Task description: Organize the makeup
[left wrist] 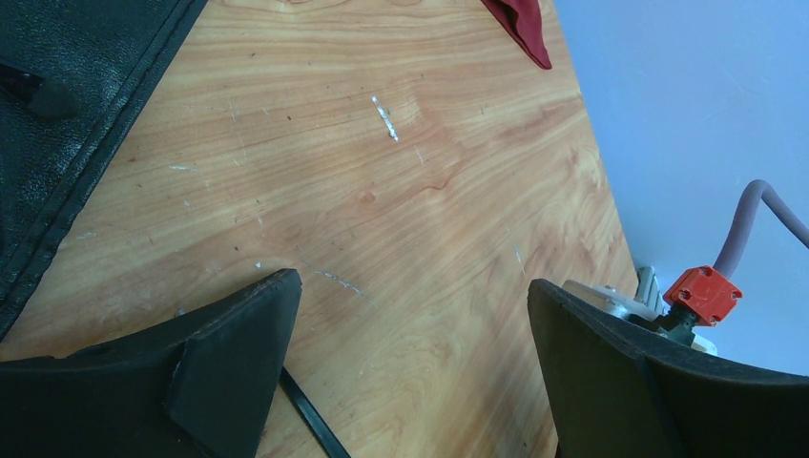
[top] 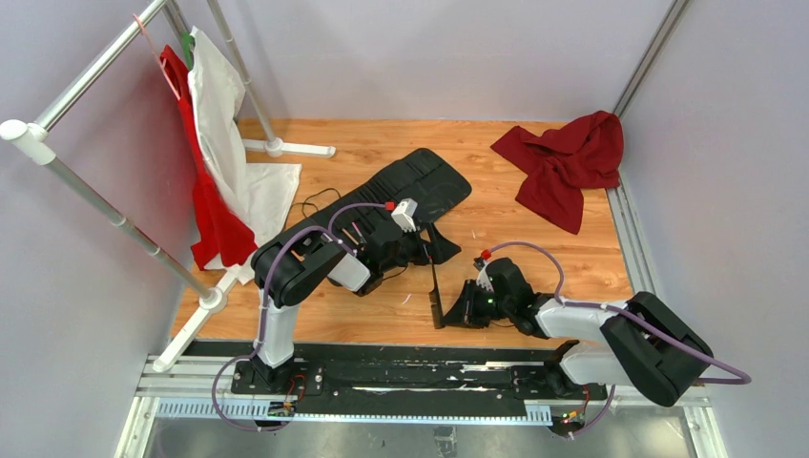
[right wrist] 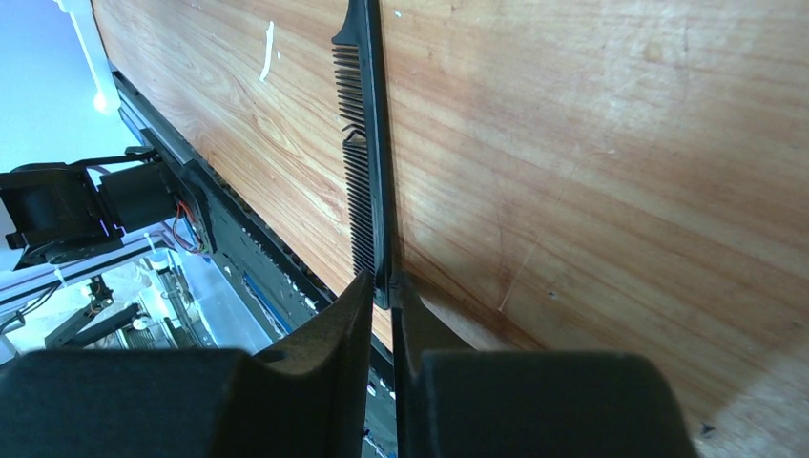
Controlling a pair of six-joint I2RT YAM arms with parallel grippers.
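A black comb [right wrist: 380,143] lies across the wood, its toothed end toward my right gripper. That gripper's fingers are drawn close together on the comb's end, one pad on each side. In the top view the comb [top: 436,298] runs from my right gripper [top: 446,322] up toward my left gripper [top: 453,243]. The left gripper stands wide open, and the comb's thin tail [left wrist: 313,412] shows between its fingers, nearer the left one and touching neither clearly. Behind the left arm is the black makeup roll [top: 441,181], spread flat and partly hidden; a dark brush [left wrist: 43,95] lies on it.
A dark red cloth [top: 572,162] is bunched at the back right. The clothes rack [top: 91,81] stands at the left, with a red garment [top: 212,205] and a white one [top: 224,124]. Bare wood lies between roll and cloth.
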